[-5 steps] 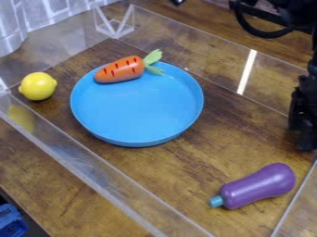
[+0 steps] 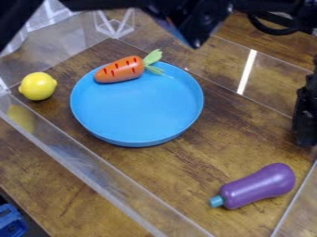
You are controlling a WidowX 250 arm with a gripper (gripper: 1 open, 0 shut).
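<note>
A toy carrot [image 2: 120,69] with green leaves lies on the upper rim area of a blue plate [image 2: 136,113]. A yellow lemon [image 2: 37,86] sits on the wood to the left of the plate. A purple eggplant [image 2: 258,186] with a teal stem lies at the lower right. A dark, blurred part of the robot reaches across the top edge of the view, above the plate; its fingertips cannot be made out clearly, nor whether it is open or shut.
Clear plastic walls border the wooden surface [image 2: 223,130] at left and lower right. A blue object [image 2: 7,222] shows at the bottom left corner. Dark cables and a dark fixture are at the right edge. Wood between plate and eggplant is bare.
The dark robot part at the top has moved across the view from the upper right toward the upper left and middle. The carrot, plate, lemon and eggplant have not moved.
</note>
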